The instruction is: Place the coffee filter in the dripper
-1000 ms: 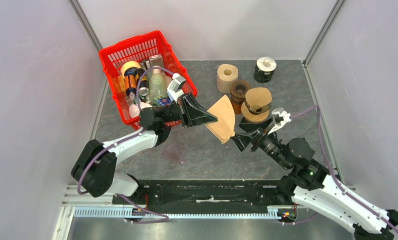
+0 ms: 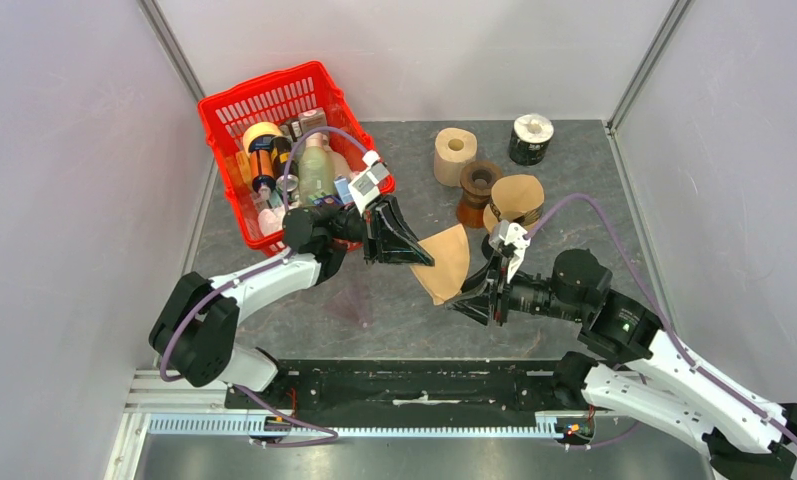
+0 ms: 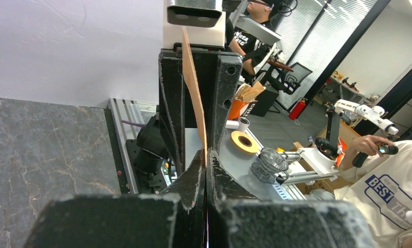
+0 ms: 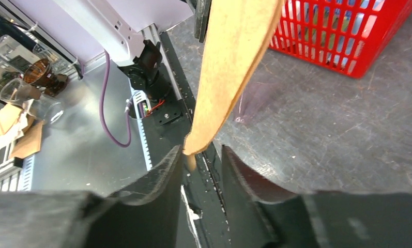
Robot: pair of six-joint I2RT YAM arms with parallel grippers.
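Observation:
The tan paper coffee filter [image 2: 446,264] hangs above the table, its left corner held in my left gripper [image 2: 430,260]. In the left wrist view the filter [image 3: 194,90] is seen edge-on, rising from the tips of the closed fingers [image 3: 192,181]. My right gripper [image 2: 466,299] is at the filter's lower right corner. From the right wrist, the filter [image 4: 229,67] reaches down to the gap between the parted fingers; whether they touch it I cannot tell. I cannot tell for certain which object is the dripper.
A brown hourglass-shaped vessel [image 2: 476,192], a tan-topped item with a dark band [image 2: 515,194], a tan roll [image 2: 454,157] and a dark canister [image 2: 530,140] stand behind the right gripper. A full red basket [image 2: 274,95] is at back left. The front table is largely clear.
The filter and left gripper came toward the front. The right gripper has moved left to the filter's lower corner, its fingers now closer together.

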